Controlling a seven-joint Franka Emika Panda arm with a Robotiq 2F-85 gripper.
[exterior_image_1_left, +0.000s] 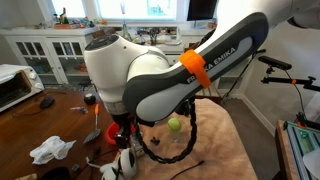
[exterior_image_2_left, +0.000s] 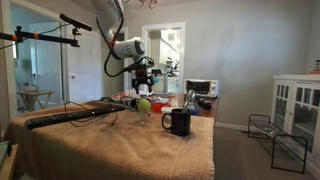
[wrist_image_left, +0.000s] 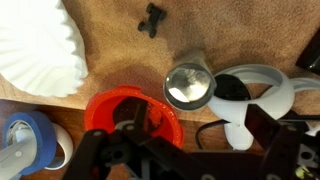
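In the wrist view my gripper is open, with its dark fingers spread wide at the bottom of the picture. Between and beyond them stands a shiny silvery cup (wrist_image_left: 189, 88), not touched by either finger as far as I can see. Left of it sits a red bowl (wrist_image_left: 96, 105), partly covered by the left finger. A white, rounded device with dark parts (wrist_image_left: 281, 93) lies on the right, partly behind the right finger. In exterior view 1 the arm hides most of the gripper, above the red bowl (exterior_image_1_left: 111, 131).
A white ribbed dish (wrist_image_left: 40, 48), blue tape roll (wrist_image_left: 43, 145) and small black piece (wrist_image_left: 152, 20) lie around. A black mug (exterior_image_2_left: 179, 122), green ball (exterior_image_2_left: 144, 104) and keyboard (exterior_image_2_left: 66, 118) occupy the tan-covered table (exterior_image_2_left: 110, 155). Its front is largely clear.
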